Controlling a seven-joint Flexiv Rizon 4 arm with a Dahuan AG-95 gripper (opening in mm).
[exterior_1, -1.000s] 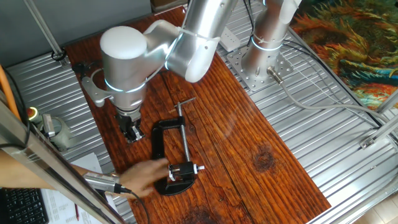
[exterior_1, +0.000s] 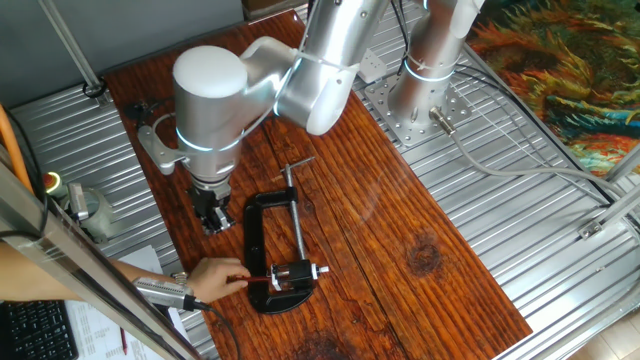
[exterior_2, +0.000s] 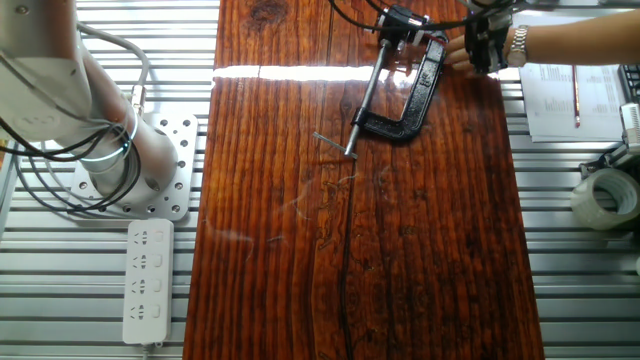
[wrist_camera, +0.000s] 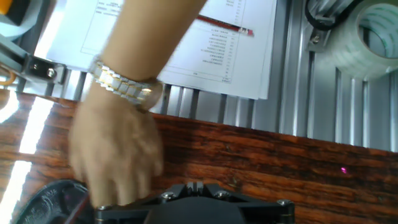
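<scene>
My gripper (exterior_1: 218, 228) hangs over the left side of the wooden board, beside a black C-clamp (exterior_1: 256, 235) and apart from it. Its black parts also show along the bottom of the wrist view, but how its fingers stand cannot be made out. The clamp lies flat, with a black-and-white piece (exterior_1: 295, 274) at its near end. A person's hand (exterior_1: 218, 279) pinches a thin dark red stick (exterior_1: 257, 279) against that end. In the wrist view the blurred hand (wrist_camera: 115, 149) reaches in left of my gripper.
The wooden board (exterior_1: 400, 250) is clear to the right of the clamp. Off its edge are papers (wrist_camera: 230, 62), a pencil (wrist_camera: 224, 25) and a tape roll (wrist_camera: 367, 40). A power strip (exterior_2: 148, 282) lies near the arm's base. Thin dark cables (exterior_2: 370, 20) cross above the clamp.
My arm has shifted slightly to the right in exterior view 1. The person's hand has drawn back left from the clamp's end, and the red stick now shows. The clamp has stayed put.
</scene>
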